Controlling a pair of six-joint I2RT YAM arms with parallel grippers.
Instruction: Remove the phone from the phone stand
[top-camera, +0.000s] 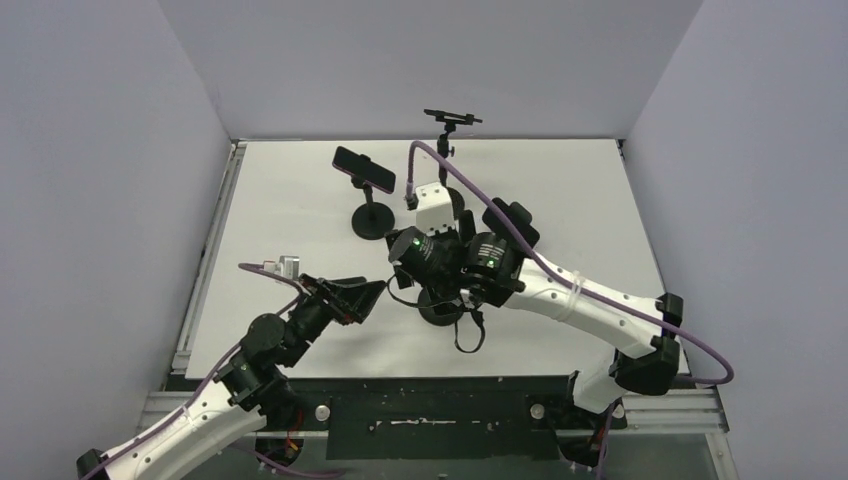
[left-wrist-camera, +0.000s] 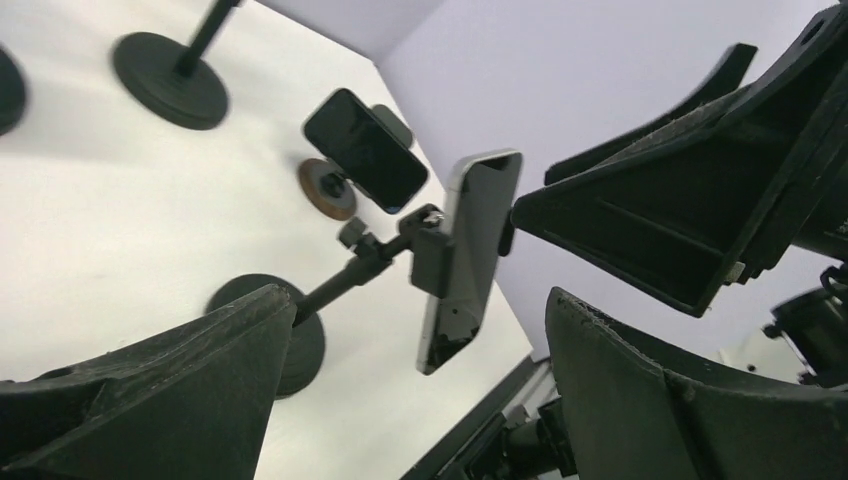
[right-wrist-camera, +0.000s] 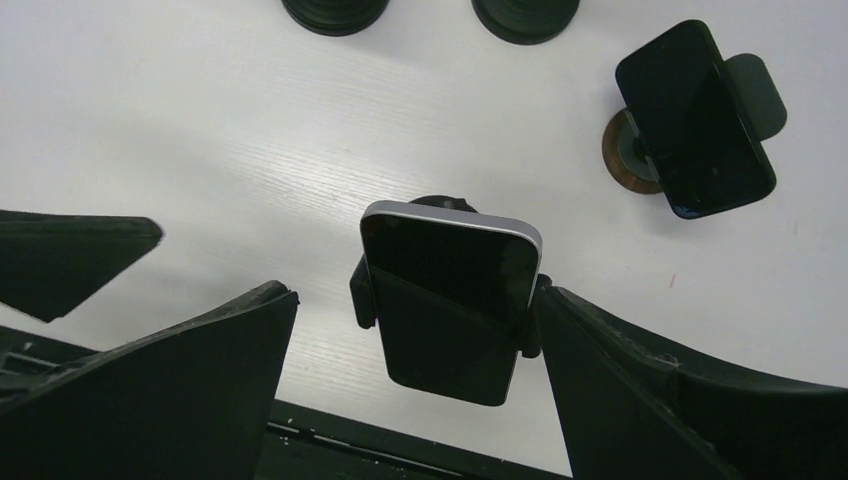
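Observation:
In the left wrist view a silver-edged phone (left-wrist-camera: 470, 250) stands upright in the holder (left-wrist-camera: 430, 262) of a stand with a round base (left-wrist-camera: 310, 360). My left gripper is open, its fingers apart at the bottom of that view, the phone beyond them. In the right wrist view the same phone (right-wrist-camera: 440, 310) sits between the holder's side clamps, with the open fingers of my right gripper on either side, nearer the camera. In the top view the right arm (top-camera: 590, 310) largely hides this stand.
Other phone stands stand behind: one holding a phone (top-camera: 362, 168) at back left, one at back centre (top-camera: 452, 117), and one with a phone (right-wrist-camera: 695, 120) at right. The table's left part (top-camera: 250, 220) is otherwise clear.

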